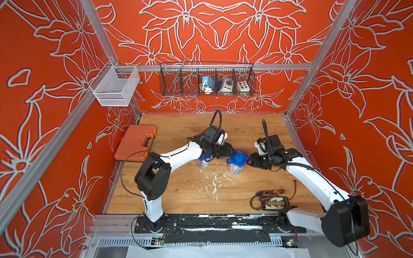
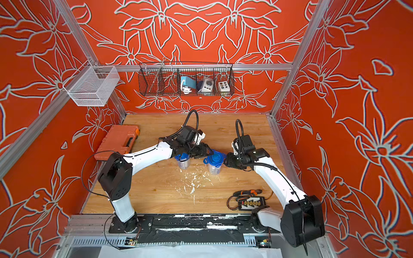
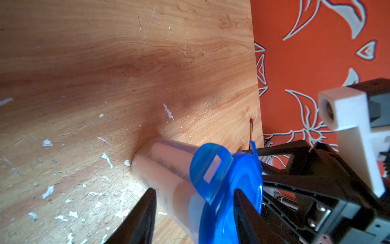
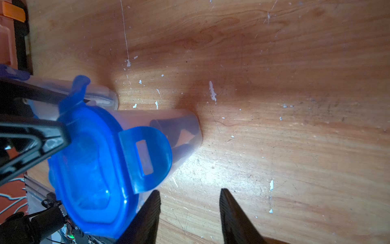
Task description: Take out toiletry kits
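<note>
A translucent container with a blue lid [image 1: 236, 160] stands mid-table between my grippers, a second one [image 1: 203, 162] partly hidden behind the left arm. In the left wrist view my left gripper is open around the near container's lid, its fingertips at the blue rim; contact is unclear. My right gripper is open in the right wrist view, beside that container's lid, with bare table between its fingers. Whether anything is inside the containers is hard to tell.
An orange case [image 1: 129, 142] lies at the left. A tool with cables [image 1: 273, 202] lies at front right. A wire basket [image 1: 180, 79] with items and a white basket [image 1: 109, 94] hang on the walls. The back of the table is clear.
</note>
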